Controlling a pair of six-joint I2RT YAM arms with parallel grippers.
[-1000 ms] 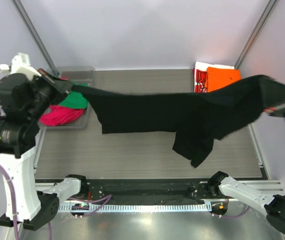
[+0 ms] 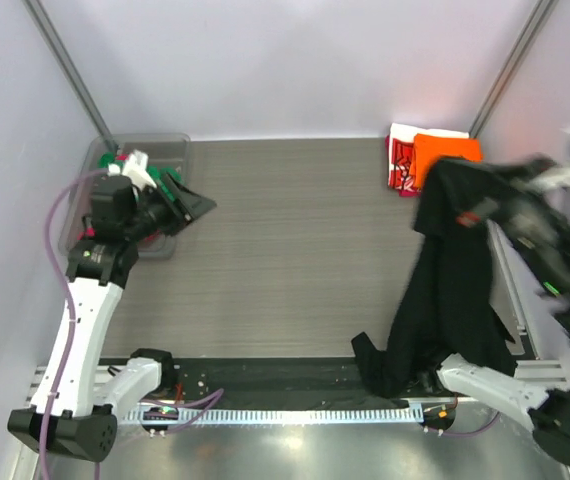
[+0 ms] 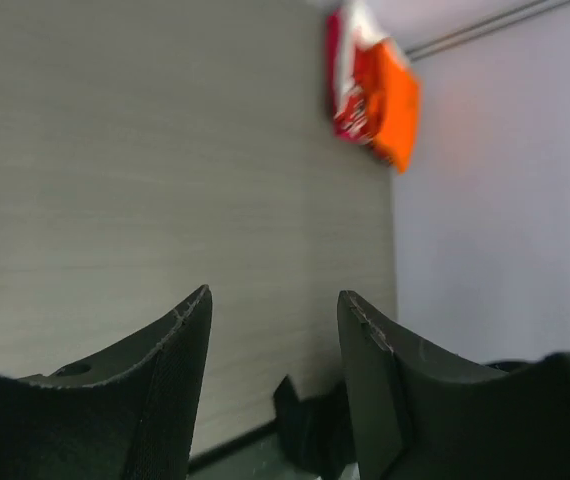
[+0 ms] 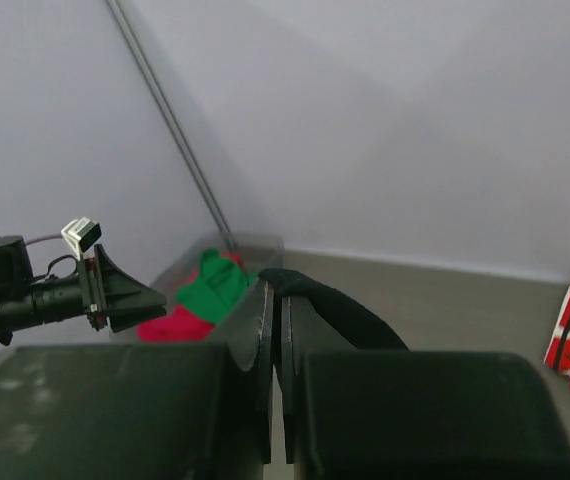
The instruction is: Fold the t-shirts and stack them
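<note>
A black t-shirt [image 2: 448, 270] hangs in folds at the right of the top view, its lower end draped over the table's front edge. My right gripper is shut on a gathered bit of its cloth, seen at the fingertips in the right wrist view; in the top view that arm is blurred. Over the bin on the left, my left gripper [image 2: 205, 207] stands open, and the left wrist view shows nothing between its fingers. A stack of folded shirts, orange [image 2: 443, 150] on top with red and white beneath, lies at the back right corner.
A clear bin [image 2: 183, 150] at the left holds green and red cloth [image 4: 215, 290], partly hidden by my left arm in the top view. The middle of the grey table [image 2: 295, 250] is bare. White walls enclose the back and sides.
The black shirt was stretched between both grippers a second ago; the left has let go. Its cloth swung right and down, and now hangs from the right. The left arm swung down and to the right over the bin.
</note>
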